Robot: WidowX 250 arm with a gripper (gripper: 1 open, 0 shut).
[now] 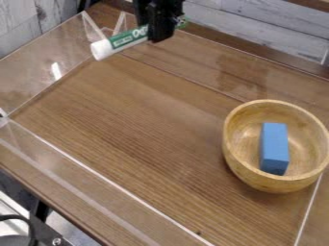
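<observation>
My gripper [160, 27] is at the top centre of the camera view, dark and partly cut off by the frame edge, with a white and green cylindrical item [118, 41] at its fingers, held tilted above the wooden surface. Whether the fingers are fully closed on it is hard to see. A wooden bowl [238, 160] at the right holds a blue block [274, 144].
The wooden table [129, 144] is clear across the middle and front. Clear walls [26, 58] border it at the left and white boards at the back. A dark cable lies at the lower left corner.
</observation>
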